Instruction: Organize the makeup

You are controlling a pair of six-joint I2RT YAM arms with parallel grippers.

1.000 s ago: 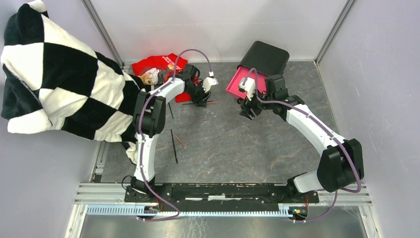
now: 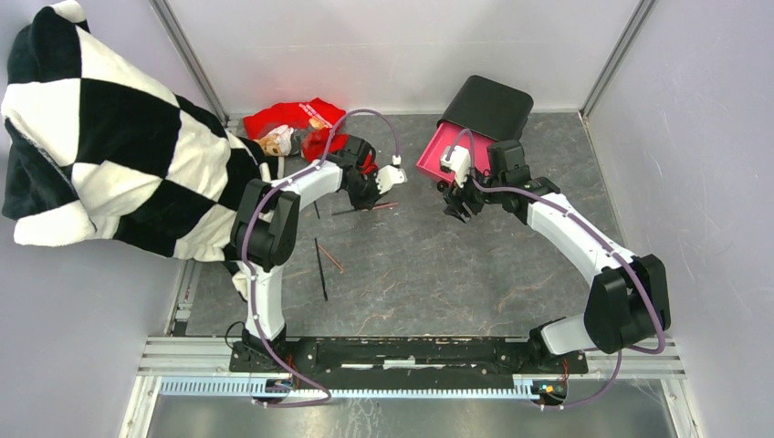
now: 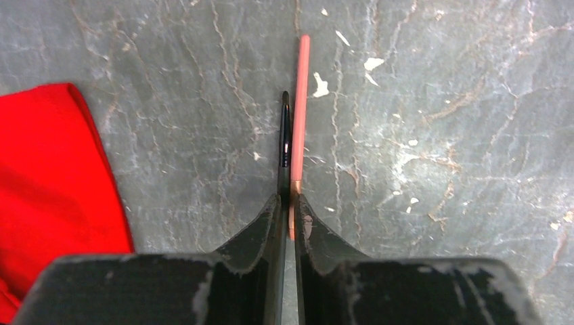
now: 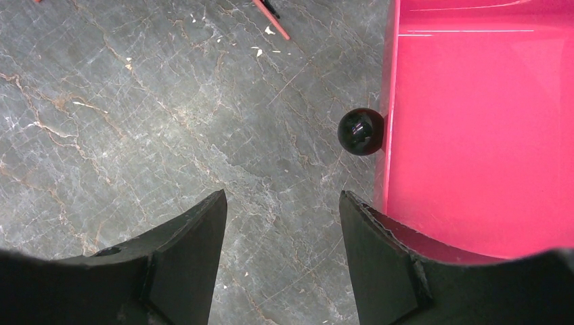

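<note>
My left gripper is shut on two slim brushes lying side by side along the floor: a black brush [image 3: 285,128] and a pink brush [image 3: 300,108]. In the right wrist view my right gripper stands open over bare floor beside the pink tray [image 4: 474,128]. A glossy black ball-like item [image 4: 360,131] lies against the tray's outer left wall. Another loose black brush [image 2: 321,274] and another pink brush [image 2: 330,257] lie on the floor at the lower left of the top view.
A red cloth or bag [image 2: 283,117] and a checkered blanket [image 2: 128,128] fill the left. The tray's black lid [image 2: 488,100] is raised at the back. The front middle of the floor is clear.
My left gripper has moved slightly toward the front, with the held brushes shifting along with it. The right arm is essentially still.
</note>
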